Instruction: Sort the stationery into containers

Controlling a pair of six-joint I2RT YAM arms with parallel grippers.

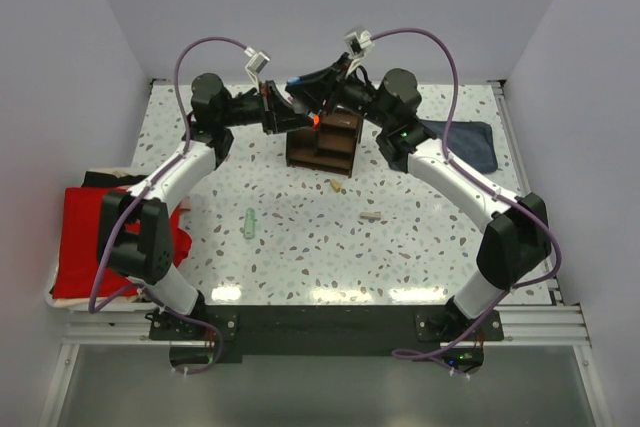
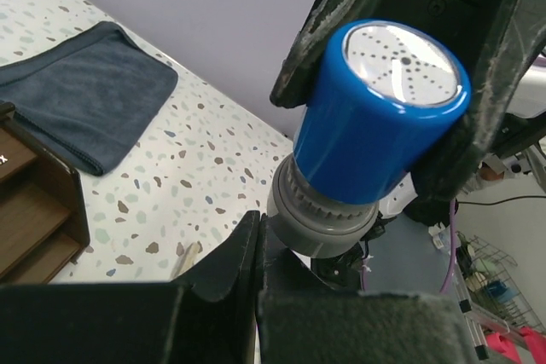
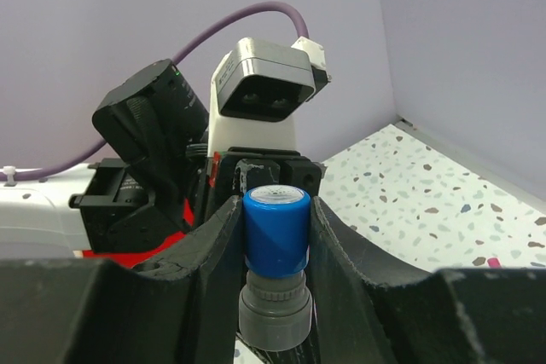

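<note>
A blue cylinder (image 2: 375,138) with a perforated white top and grey lower end is clamped between the fingers of my right gripper. In the right wrist view it stands upright. My left gripper is shut, its fingertips meeting with nothing between them; the cylinder's grey end lies outside them, just above and to the right in the left wrist view. From the top, the left gripper (image 1: 290,119) and right gripper overlap above the back of the brown organizer (image 1: 322,160). The arms hide much of its rear compartments.
On the table lie a green item (image 1: 249,224), a small yellow piece (image 1: 336,186) and a tan piece (image 1: 370,215). A dark cloth (image 1: 470,145) is at right, red fabric (image 1: 80,247) at left. The front middle has free room.
</note>
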